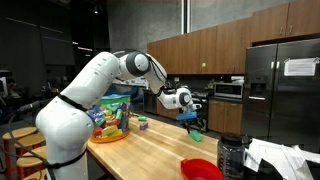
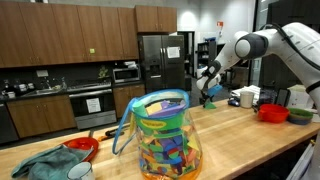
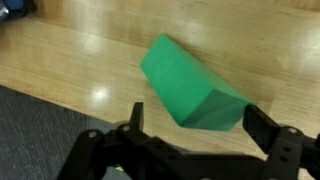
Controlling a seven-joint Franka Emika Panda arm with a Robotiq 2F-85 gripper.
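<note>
A green block lies on the wooden table in the wrist view, set at a slant with its near end toward my fingers. My gripper stands open, one finger on each side of the block's near end. The right fingertip is close to the block's corner; whether it touches cannot be told. In exterior view 2, the gripper is low over the far part of the table, by the green block.
A red bowl and a black canister stand at the near right in exterior view 1. A colourful tub fills the near part of exterior view 2. The middle of the table is clear.
</note>
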